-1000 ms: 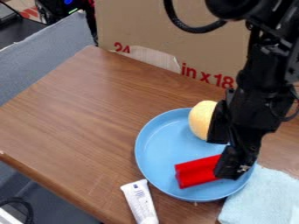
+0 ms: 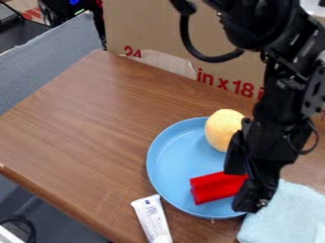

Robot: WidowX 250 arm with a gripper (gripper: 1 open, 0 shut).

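A blue plate (image 2: 172,161) rests on the wooden table, holding a yellow round object (image 2: 222,127) at its back and a red block-like item (image 2: 214,187) toward the front. My black gripper (image 2: 244,186) is low over the right side of the plate, beside the red item's right end. Its fingers are dark and partly overlap, so the space between them is hard to make out.
A white tube (image 2: 151,219) lies at the table's front edge, left of the plate. A light blue cloth (image 2: 282,218) is at the lower right. A cardboard box (image 2: 152,28) stands behind. The table's left half is clear.
The gripper has shifted slightly compared with a second ago, its upper arm tilting differently. The plate and the items on it look unmoved.
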